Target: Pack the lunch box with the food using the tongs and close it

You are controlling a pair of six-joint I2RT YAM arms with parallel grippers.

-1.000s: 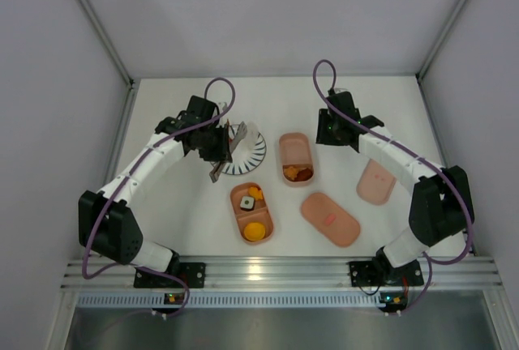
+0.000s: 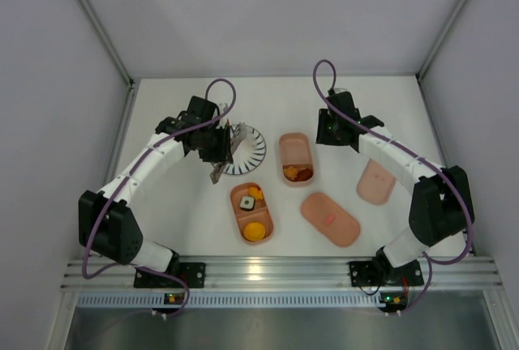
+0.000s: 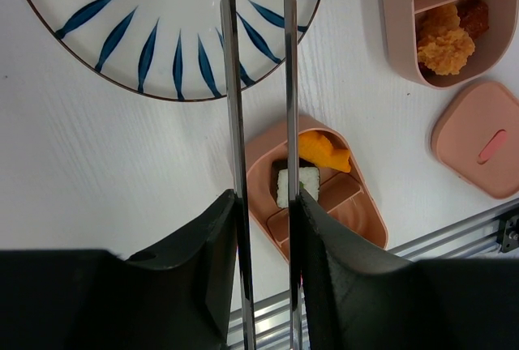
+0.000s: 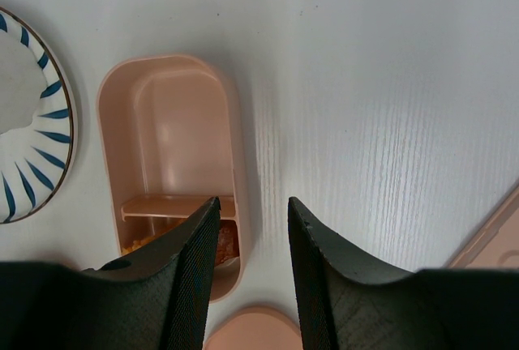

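Observation:
Metal tongs (image 3: pixel 235 123) sit in my left gripper, their two arms pressed by its fingers and standing apart. They reach over the white plate with blue stripes (image 3: pixel 162 34); whether their tips hold food is out of view. Just in front of the plate is a pink lunch box (image 2: pixel 242 224) with orange pieces (image 3: pixel 320 150) and a rice block (image 3: pixel 306 181). A second pink box (image 4: pixel 180 123) has fried food (image 3: pixel 444 40) in its near compartment; the far one is empty. Beside and above it, my right gripper hangs open, nothing between its fingers.
A pink lid (image 2: pixel 328 222) with a reddish tab lies in front of the second box. Another pink lid (image 2: pixel 376 182) rests at the right, near the right arm. Bare table (image 2: pixel 284 99) shows at the back, between the arms.

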